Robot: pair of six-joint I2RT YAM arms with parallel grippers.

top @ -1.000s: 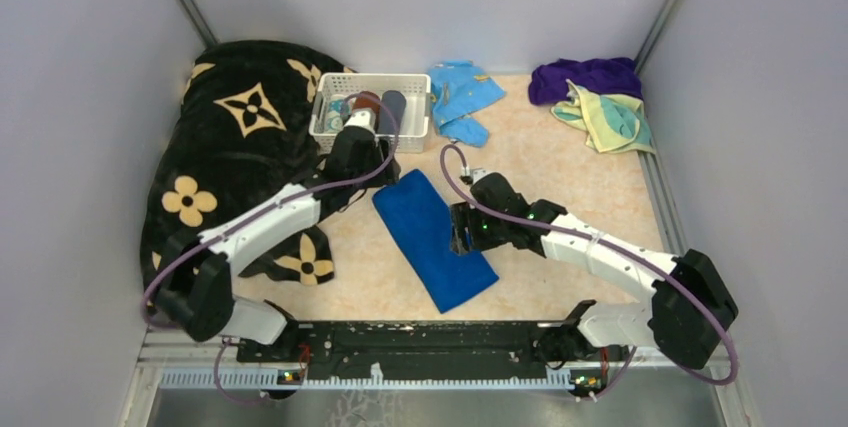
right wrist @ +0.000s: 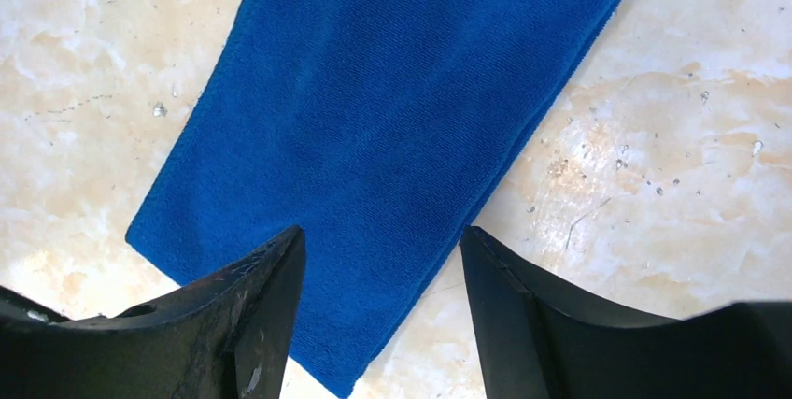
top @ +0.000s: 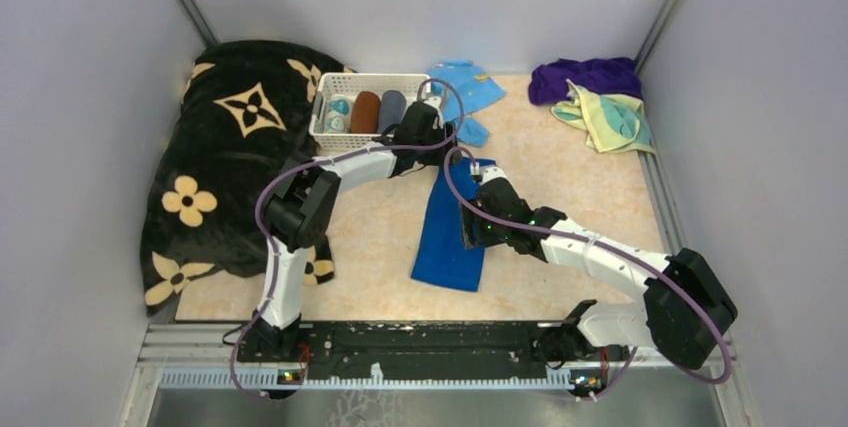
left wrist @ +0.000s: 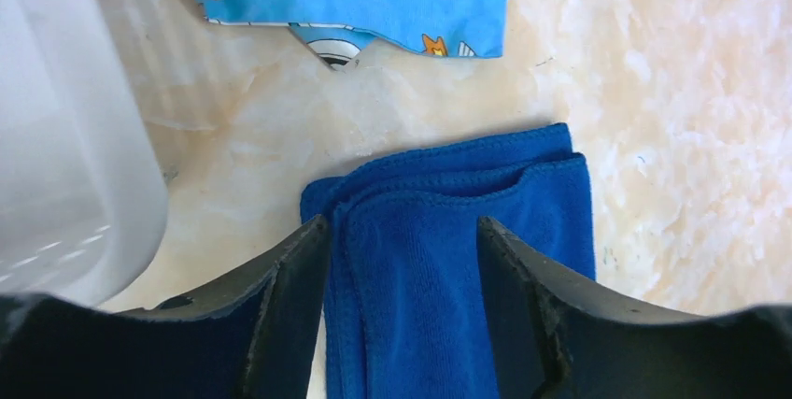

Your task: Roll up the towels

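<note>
A dark blue towel [top: 445, 242] lies folded lengthwise on the table, its long side running from near the basket toward the front edge. In the left wrist view its far end [left wrist: 448, 221] shows slightly uneven layers. Over that end is my left gripper, its fingers apart with the cloth visible between them; whether they touch it cannot be told. My right gripper stands open above the towel's right side, near the front half. In the right wrist view the towel's near end [right wrist: 336, 362] lies flat.
A white basket [top: 322, 107] holds several rolled towels, close beside my left arm. A light blue cloth [top: 470, 87] lies behind the towel. Purple [top: 585, 77] and yellow-green [top: 605, 117] cloths lie back right. A black patterned blanket [top: 230, 167] covers the left. Bare table lies to the right.
The blue towel has turned and its far end has shifted right. My left gripper has swung right. The right arm barely moved.
</note>
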